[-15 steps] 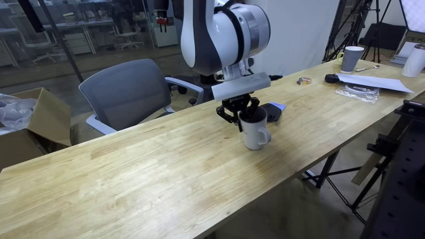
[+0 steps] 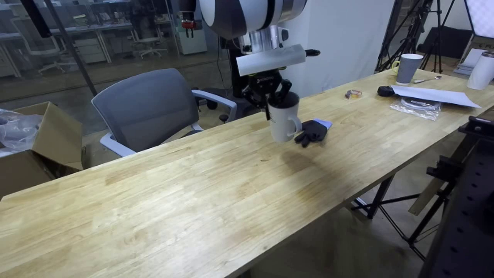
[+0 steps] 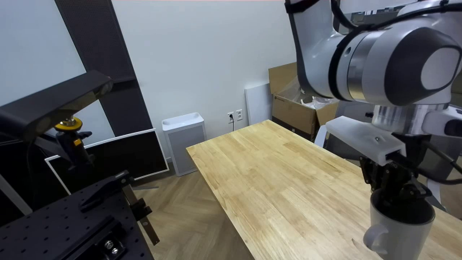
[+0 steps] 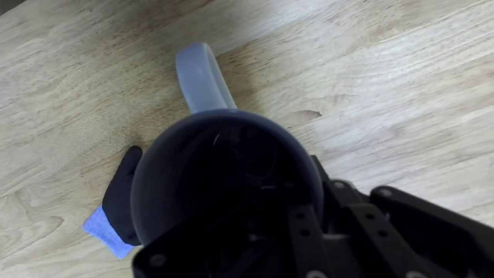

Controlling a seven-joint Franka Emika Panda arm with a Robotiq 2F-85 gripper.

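A white mug (image 2: 283, 122) with a dark inside hangs above the wooden table, roughly upright, its shadow falling on the wood to its right. My gripper (image 2: 274, 102) is shut on the mug's wall, one finger inside the cup and the other outside. Looking down in the wrist view, the mug's rim (image 4: 230, 112) is round and the handle (image 4: 200, 76) points to the top. A black glove (image 2: 312, 133) with a blue cuff lies on the table behind the mug; in the wrist view the mug hides part of the glove (image 4: 121, 199). In exterior view 2 the mug (image 3: 400, 236) is at the lower right.
Toward the table's far right end are a grey cup (image 2: 409, 68), a spoon (image 2: 427, 79), white paper (image 2: 435, 95), a plastic bag (image 2: 417, 108) and a tape roll (image 2: 353, 94). A chair (image 2: 148, 109) stands along the back edge. The table's left half (image 2: 153, 204) is bare.
The mug has risen off the table with my gripper and moved slightly left and back in exterior view 1. More of the glove now shows beside it.
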